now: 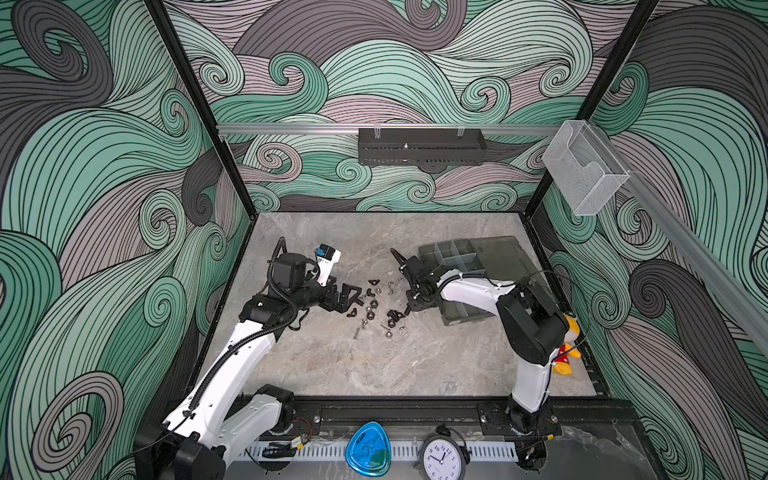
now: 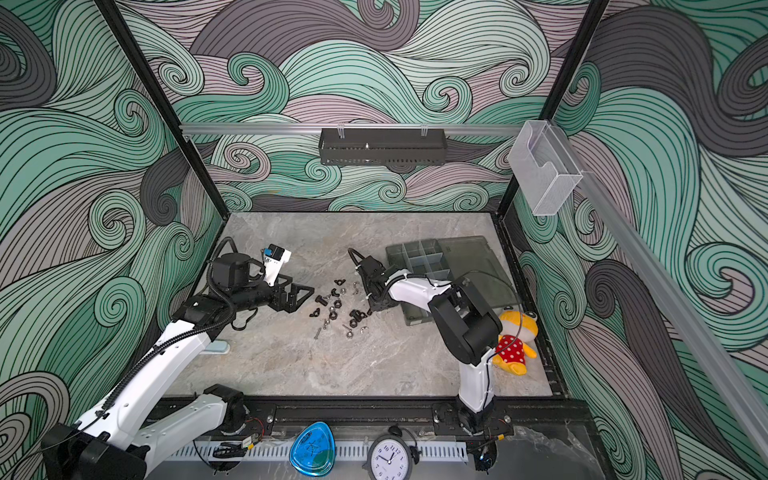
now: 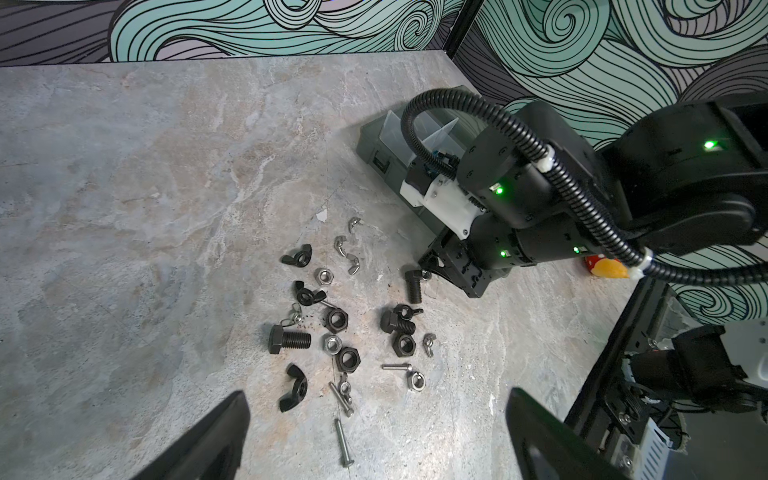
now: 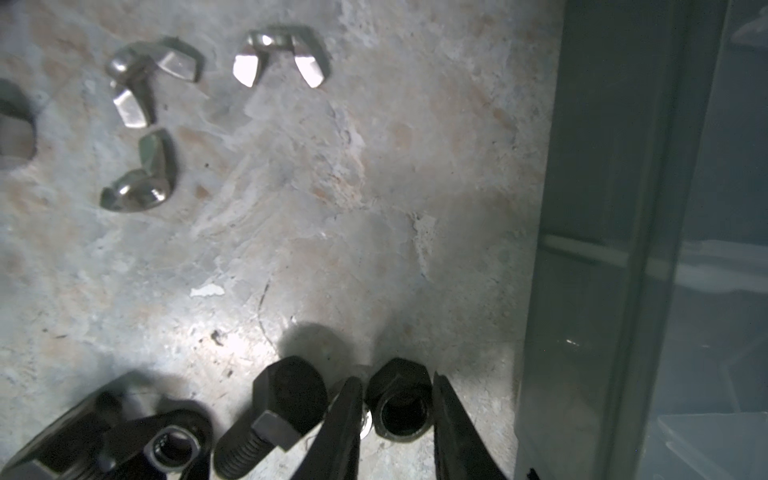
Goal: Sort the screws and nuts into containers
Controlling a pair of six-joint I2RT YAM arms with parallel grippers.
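Black bolts, nuts and wing nuts (image 3: 337, 320) lie loose on the marble table with silver nuts, screws and wing nuts (image 3: 353, 264). My right gripper is low beside the sorting box (image 4: 608, 240). Its narrow fingers are shut on a black nut, seen upright in the right wrist view next to a black bolt (image 4: 288, 400). A silver piece is partly hidden behind the fingers. My left gripper (image 1: 349, 294) hangs open over the table's left part, left of the scattered hardware.
The divided green-grey box (image 1: 500, 256) takes up the right of the table. A yellow-and-red plush toy (image 2: 512, 352) lies at the front right. The back left and front middle are clear. A wire basket (image 1: 584, 168) hangs at upper right.
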